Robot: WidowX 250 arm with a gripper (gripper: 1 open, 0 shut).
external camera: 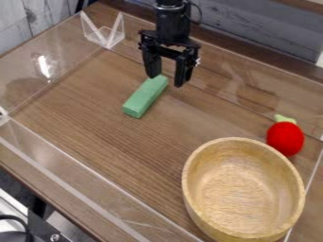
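Note:
My black gripper (167, 59) is at the upper middle, open, with nothing seen between its fingers. A light green rectangular block (145, 96) lies flat on the wooden table (101, 142), just below and left of the gripper and apart from it.
A large tan bowl (241, 199) stands at the lower right. A red round object (285, 139) with a pale green tip lies at the right. A clear plastic piece sits at the upper left. The middle and left of the table are clear except for the green block and the clear plastic piece.

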